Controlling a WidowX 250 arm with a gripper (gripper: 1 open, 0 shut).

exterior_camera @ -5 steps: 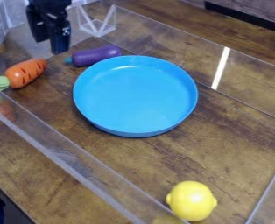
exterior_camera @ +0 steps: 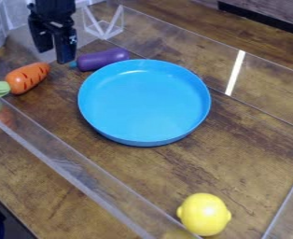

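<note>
My dark gripper [exterior_camera: 54,51] hangs open at the top left, above and between a toy carrot and a toy eggplant, nothing seen held. The orange carrot [exterior_camera: 27,78] with green top lies at the left. The purple eggplant [exterior_camera: 103,58] lies just behind a blue round tray [exterior_camera: 143,75]. A yellow lemon [exterior_camera: 204,214] lies at the bottom right.
Clear plastic walls enclose the wooden surface [exterior_camera: 236,140]. The area right of the tray and between tray and lemon is free. A white frame piece stands at the top behind the eggplant.
My gripper has shifted slightly, now sitting a little lower than about a second ago. The toys and tray are unchanged.
</note>
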